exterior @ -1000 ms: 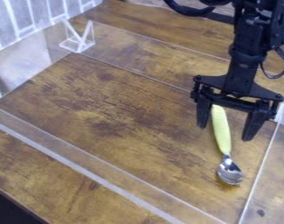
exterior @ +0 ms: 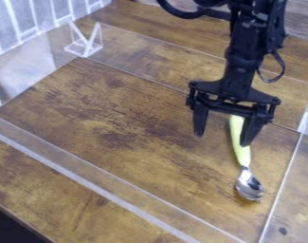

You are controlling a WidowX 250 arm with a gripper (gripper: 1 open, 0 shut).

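My black gripper (exterior: 232, 121) hangs over the right side of the wooden table, open, its fingers pointing down. Just right of and beneath it lies a spoon (exterior: 248, 185) with a pale yellow-green handle (exterior: 241, 142) and a shiny metal bowl toward the front. The upper end of the handle is partly behind the gripper. Nothing shows held between the fingers.
The wooden surface (exterior: 118, 133) is clear to the left and front. Clear low panels edge it at the left, back and right. A small clear bracket (exterior: 85, 40) stands at the back left.
My gripper has moved left, from over and right of the spoon handle to mostly left of its upper end. The spoon has not visibly moved.
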